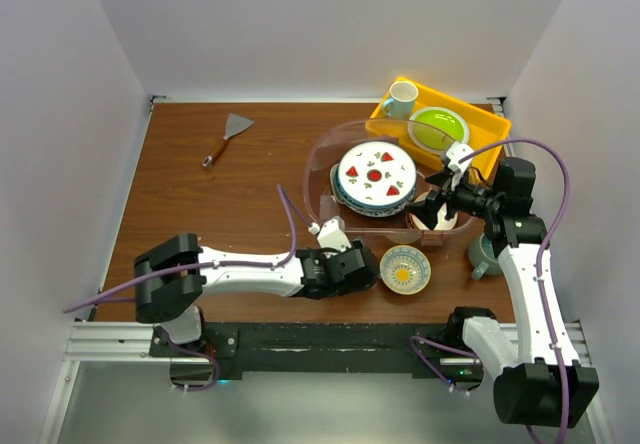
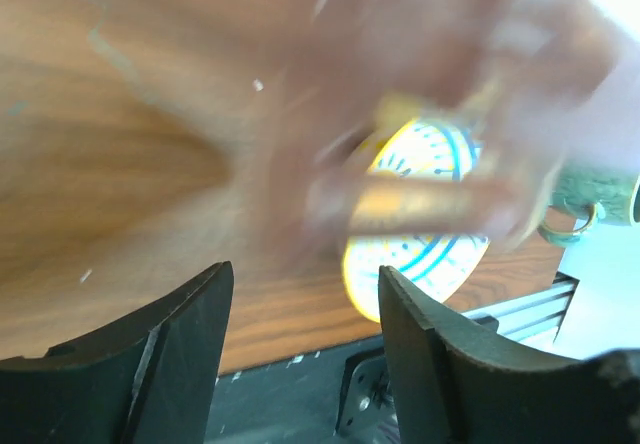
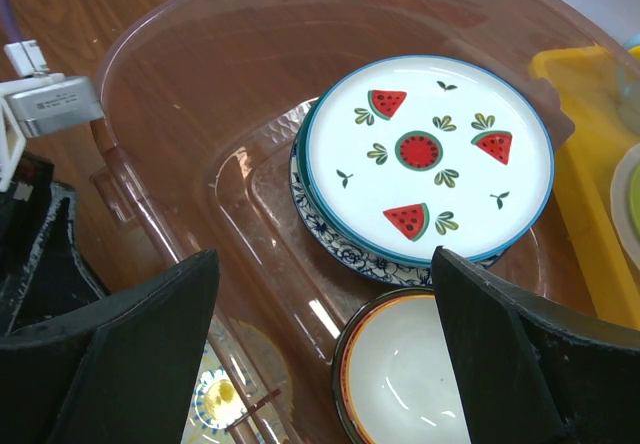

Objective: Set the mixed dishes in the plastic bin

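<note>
The clear plastic bin (image 1: 318,169) holds a white watermelon-patterned plate (image 3: 430,224) on top of a blue-patterned one. A white bowl (image 3: 405,364) with a dark outer rim lies beside them in the bin. Above that bowl is my right gripper, open, with nothing between its fingers. A yellow-and-blue patterned bowl (image 1: 405,270) lies on the table in front of the bin. My left gripper stands just left of it, its fingers apart and nothing between them. A green mug (image 1: 484,257) stands at the right, partly behind the right arm.
A yellow tray (image 1: 483,122) behind the bin carries a light-blue mug (image 1: 401,98) and a green plate (image 1: 440,127). At the back left lies a scraper (image 1: 228,140). The left part of the wooden table is bare except for the scraper.
</note>
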